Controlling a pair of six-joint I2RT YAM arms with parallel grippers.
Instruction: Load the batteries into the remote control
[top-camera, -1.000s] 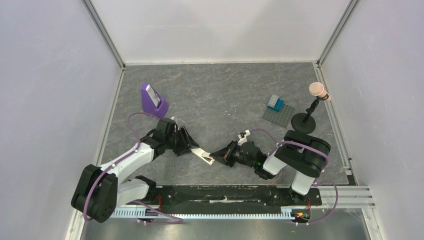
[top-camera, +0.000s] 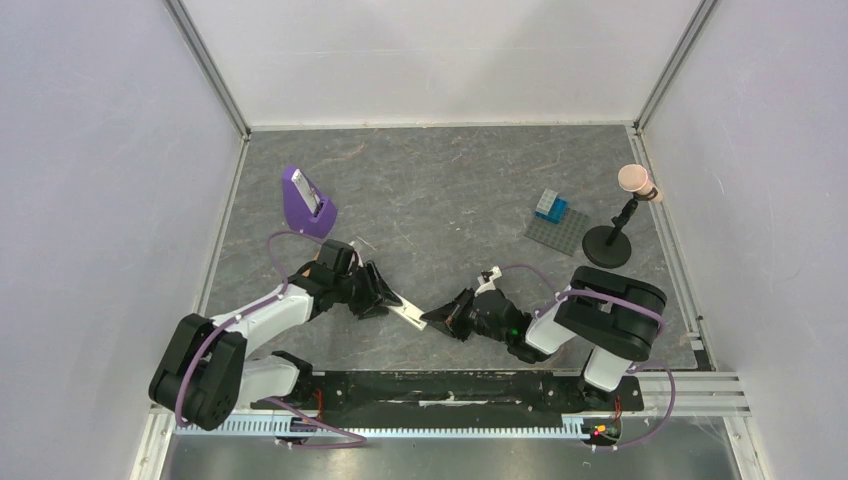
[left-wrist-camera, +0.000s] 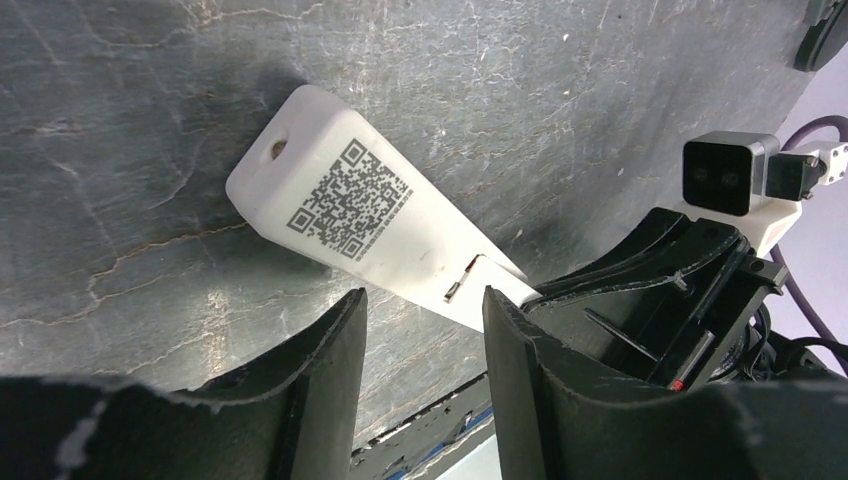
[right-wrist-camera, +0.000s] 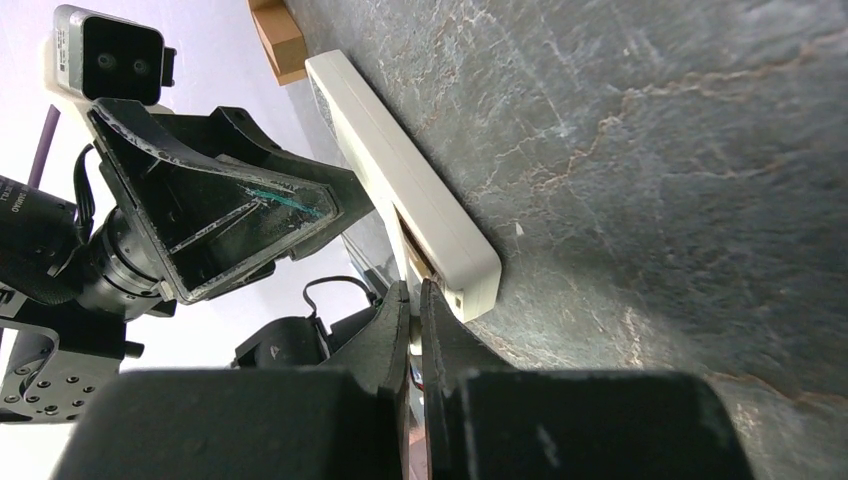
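Note:
A white remote (top-camera: 406, 312) lies on the grey table between the grippers, a QR code on its left end in the left wrist view. At its other end the battery cover sits askew, with a slot showing beneath it in the right wrist view. My left gripper is part open above the remote, nothing seen between its fingers. My right gripper is shut at the cover end; whether it pinches the thin cover's edge is unclear. No loose batteries can be made out.
A purple holder (top-camera: 310, 210) stands at the back left. A grey baseplate with a blue piece (top-camera: 553, 220) and a black stand (top-camera: 606, 246) with a pink top are at the right. A small cardboard box (right-wrist-camera: 278, 38) shows beyond the remote. The table's middle is clear.
My left gripper has shifted slightly right and toward the front. The cover end of the remote shows less of its open compartment than a second ago in the top view.

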